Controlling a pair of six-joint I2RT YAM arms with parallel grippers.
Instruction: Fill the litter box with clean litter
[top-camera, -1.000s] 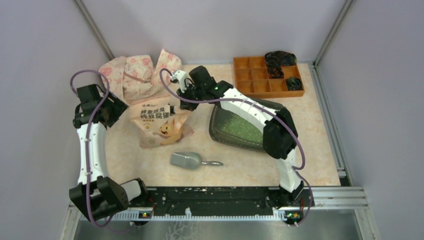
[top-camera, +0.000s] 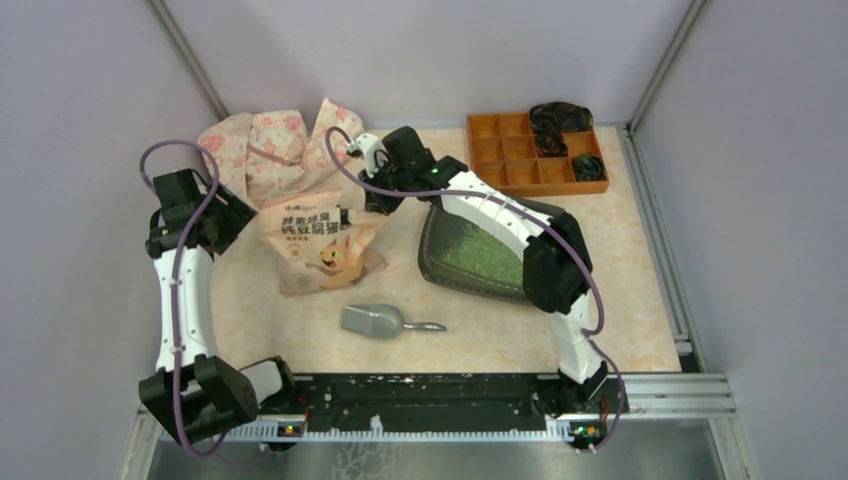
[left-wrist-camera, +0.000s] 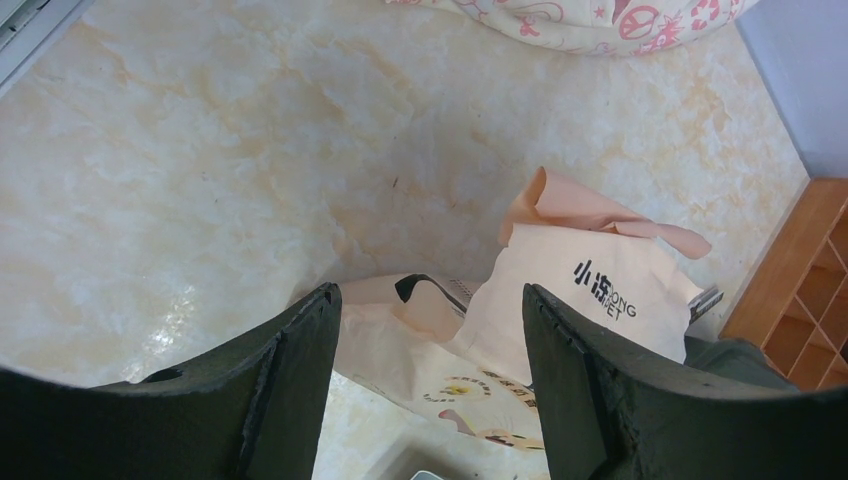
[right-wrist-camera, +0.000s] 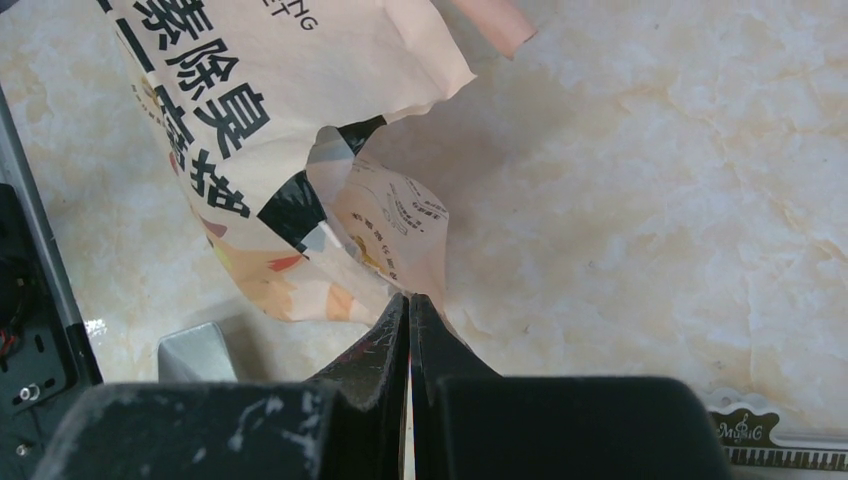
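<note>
A paper litter bag (top-camera: 325, 255) stands left of centre, its torn upper part seen in the left wrist view (left-wrist-camera: 590, 290) and right wrist view (right-wrist-camera: 230, 80). My right gripper is shut at the bag's right edge; whether it pinches paper is unclear. My left gripper stands open left of the bag, nothing between its fingers. The litter box (top-camera: 470, 275), with green granules, lies under my right arm. A metal scoop (top-camera: 375, 321) lies in front of the bag.
An orange divided tray (top-camera: 500, 170) with black bundles sits at the back right; pink patterned fabric (top-camera: 280, 140) lies at the back left. The front of the table around the scoop is mostly clear.
My right gripper has shifted slightly right and toward the back at the bag's edge. The left arm looks unchanged in the top view.
</note>
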